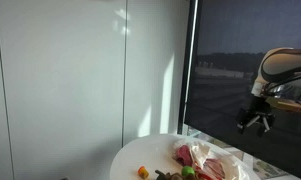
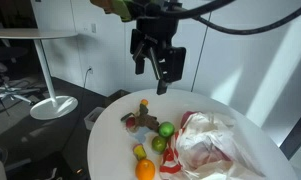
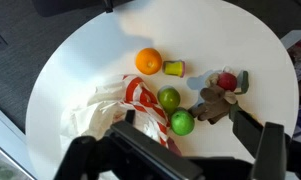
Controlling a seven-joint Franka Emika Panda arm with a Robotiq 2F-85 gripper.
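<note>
My gripper (image 2: 150, 80) hangs open above the round white table, nothing between its fingers. In the wrist view, its dark fingers frame the lower part of the picture, apart from each other. Under it lie an orange (image 3: 148, 61), a small yellow object (image 3: 173, 68), a darker green fruit (image 3: 169, 97) and a brighter green fruit (image 3: 182, 122). A brown plush-like toy (image 3: 217, 104) with a red part lies to their right. The crumpled white and red plastic bag (image 3: 108, 108) spreads at the left, close to the green fruits; what it may contain cannot be made out.
The round white table (image 3: 85, 62) has bare room near its rim, around the orange. A second white table (image 2: 35, 33) and chairs stand farther off. A pale wall (image 1: 65, 80) and a dark screen (image 1: 225, 75) rise behind the work area.
</note>
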